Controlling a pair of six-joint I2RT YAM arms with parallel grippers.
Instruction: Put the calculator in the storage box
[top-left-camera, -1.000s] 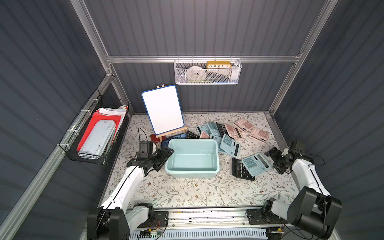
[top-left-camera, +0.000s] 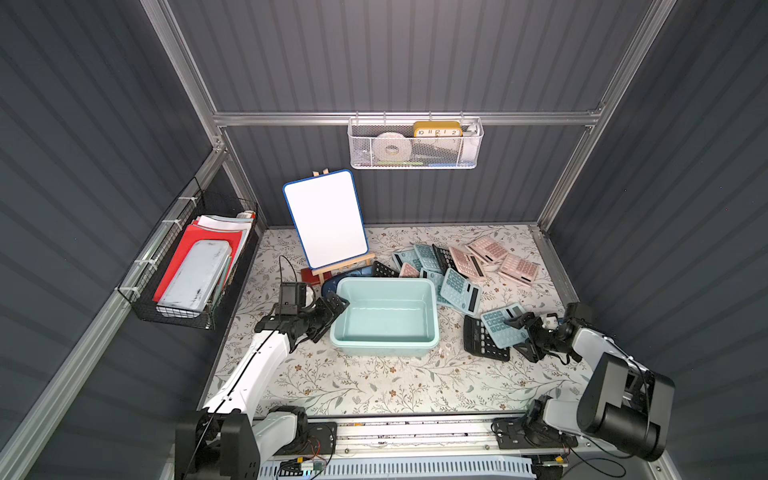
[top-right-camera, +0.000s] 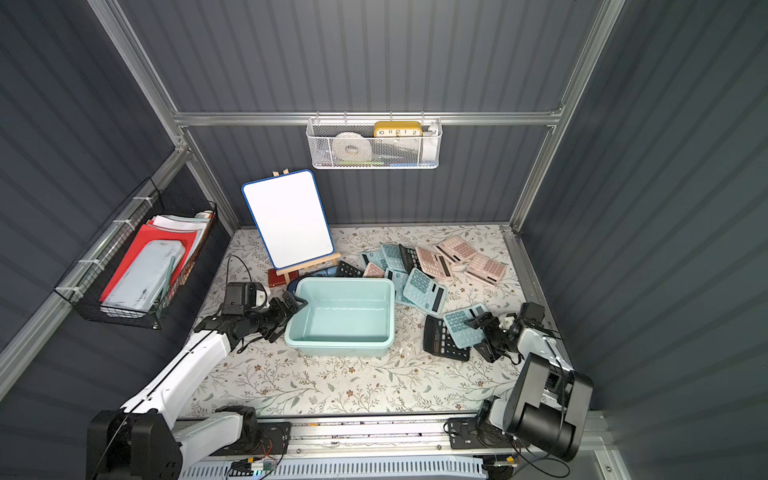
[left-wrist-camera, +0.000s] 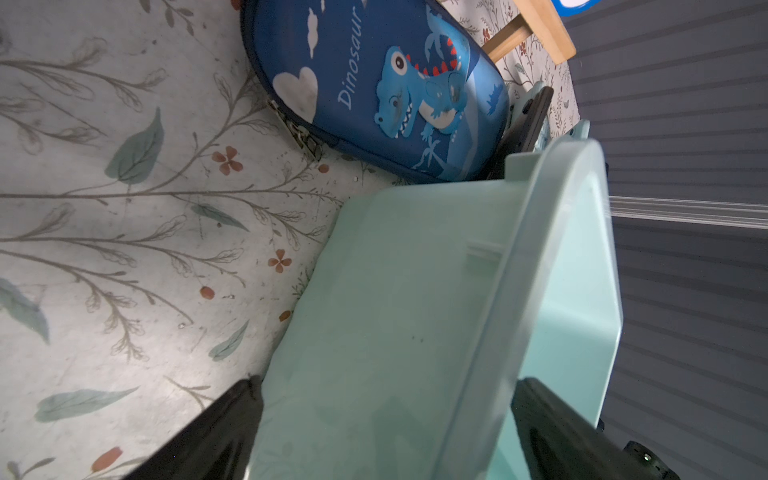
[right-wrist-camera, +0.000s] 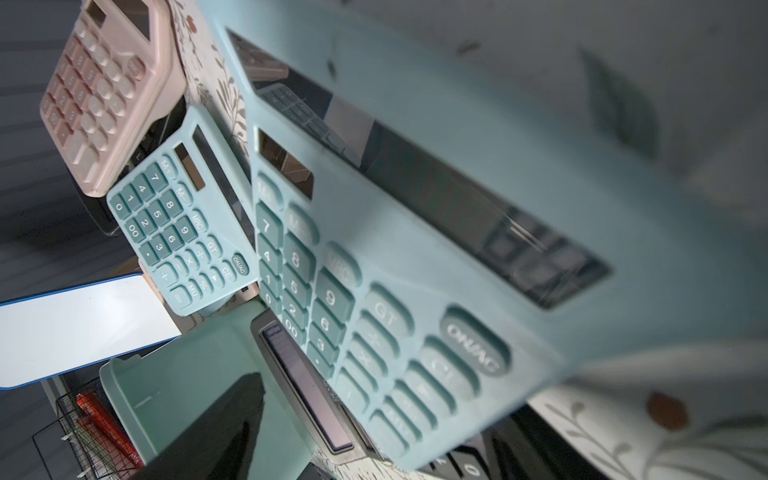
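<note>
The empty mint storage box (top-left-camera: 384, 312) stands mid-table. A light blue calculator (top-left-camera: 499, 322) lies partly over a black calculator (top-left-camera: 484, 345) to its left. My right gripper (top-left-camera: 524, 336) is at that blue calculator's right end, its fingers on either side of its edge, part open; the calculator fills much of the right wrist view (right-wrist-camera: 376, 272). Whether the fingers grip it cannot be told. My left gripper (top-left-camera: 332, 312) is open at the box's left rim, seen close in the left wrist view.
More blue, pink and black calculators (top-left-camera: 460, 296) crowd behind and right of the box. A dinosaur pencil case (left-wrist-camera: 376, 96) and a whiteboard on an easel (top-left-camera: 324, 220) stand behind the box. The front table strip is clear.
My right gripper has moved left and down onto the blue calculator's right end. The left arm has not visibly moved.
</note>
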